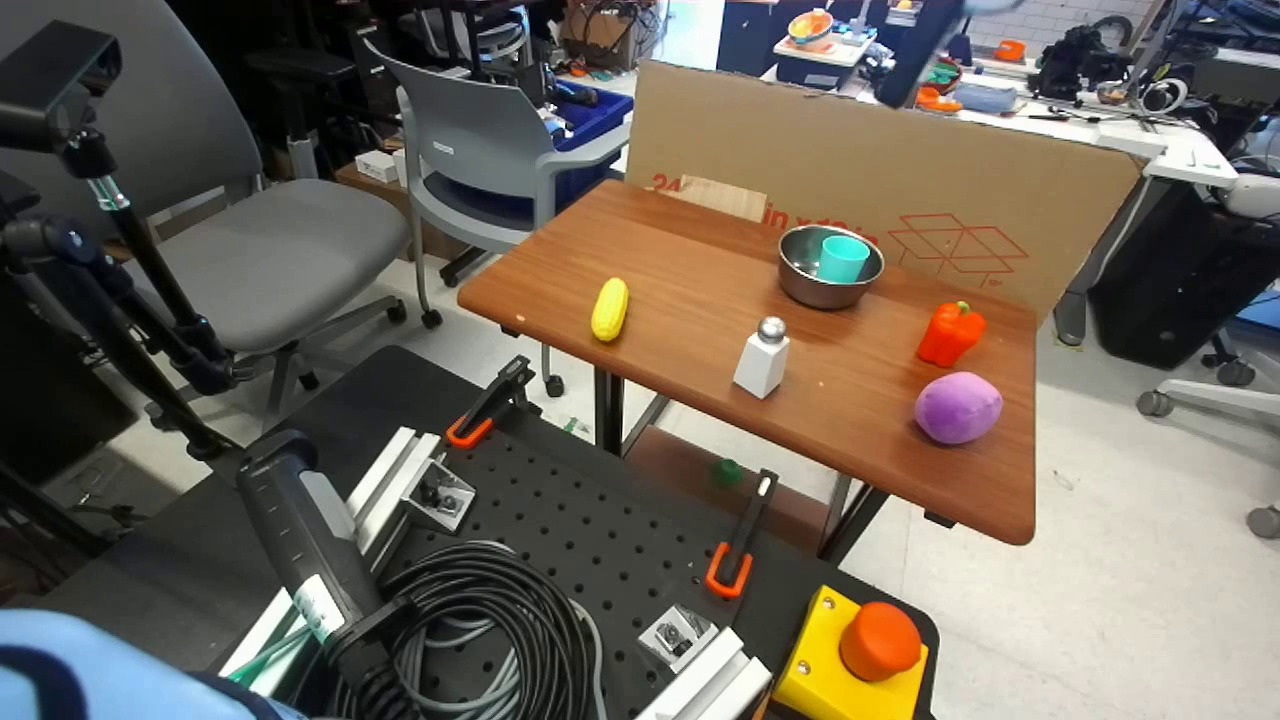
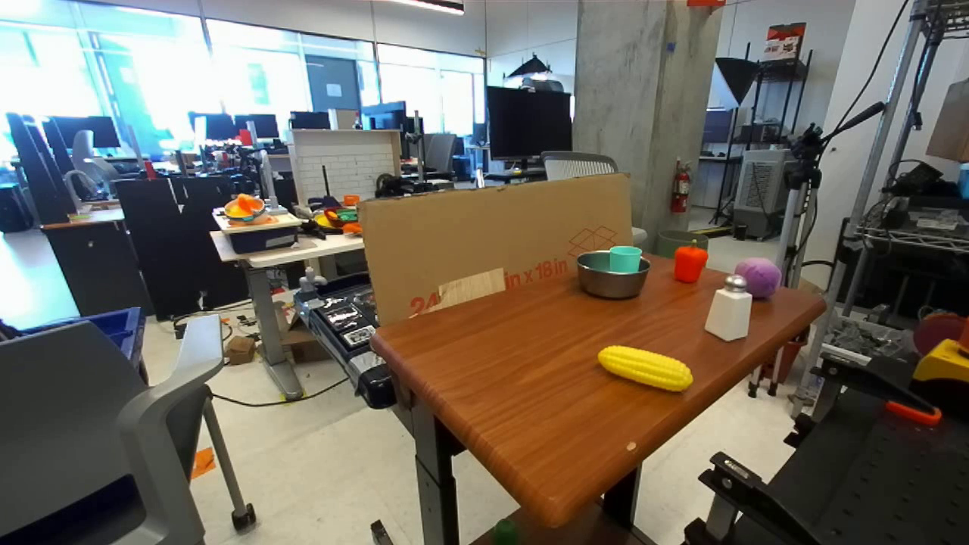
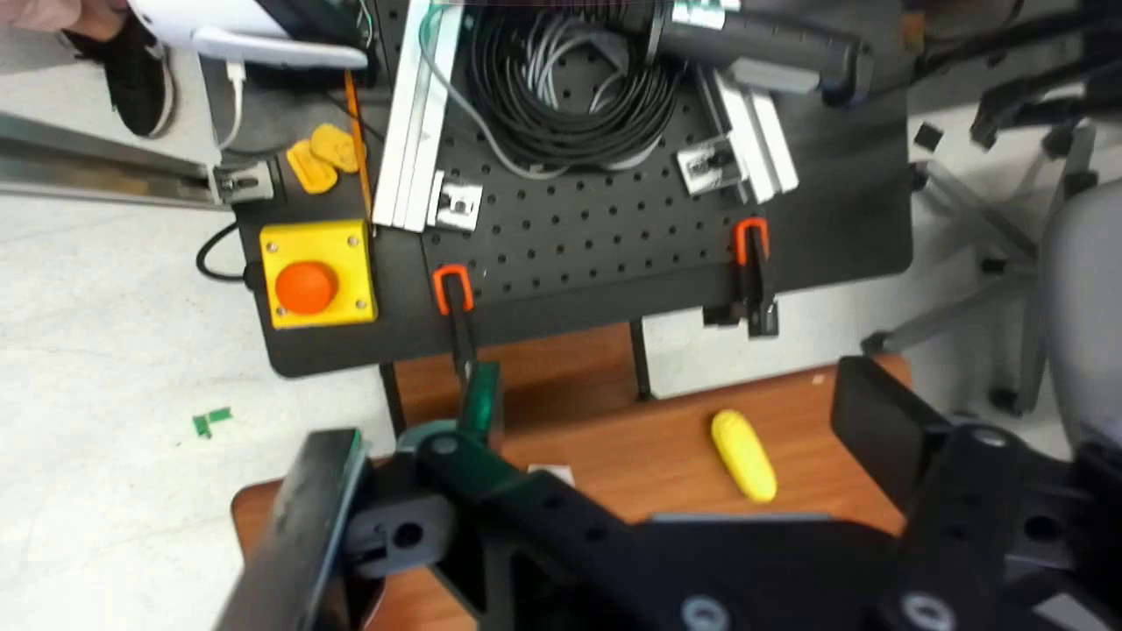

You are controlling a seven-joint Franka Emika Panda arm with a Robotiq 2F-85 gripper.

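Note:
My gripper is open in the wrist view, its dark fingers spread wide with nothing held. At the top edge of exterior view 1, a dark part of the arm or gripper (image 1: 918, 54) shows high above the table. On the brown table stands a metal bowl (image 1: 801, 278) with a teal cup (image 1: 845, 257) inside. A yellow corn (image 1: 609, 310) lies toward the table's left end. The white shaker (image 1: 762, 360) with a silver cap stands upright near the front edge. An orange-red pepper (image 1: 951, 334) and a purple ball-like object (image 1: 957, 408) sit at the right.
A cardboard panel (image 1: 864, 156) borders the table's back. In front is a black perforated bench (image 1: 564, 480) with clamps, coiled cable (image 1: 492, 624) and a yellow box with a red button (image 1: 882, 641). The table's middle, between corn and bowl, is clear.

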